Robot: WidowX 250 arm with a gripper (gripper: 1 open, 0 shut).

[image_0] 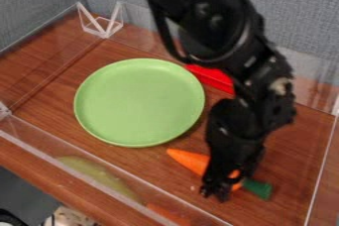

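An orange toy carrot (188,159) with a green top (259,188) lies on the wooden table to the right of a green plate (139,101). My black gripper (223,178) is down over the carrot's middle, shut on it, covering much of its body. The fingertips are dark and partly hard to make out.
A red object (209,76) lies at the back behind the arm. A white wire frame (99,22) stands at the back left. A clear low wall runs along the front, with yellowish and orange shapes by it. The left of the table is clear.
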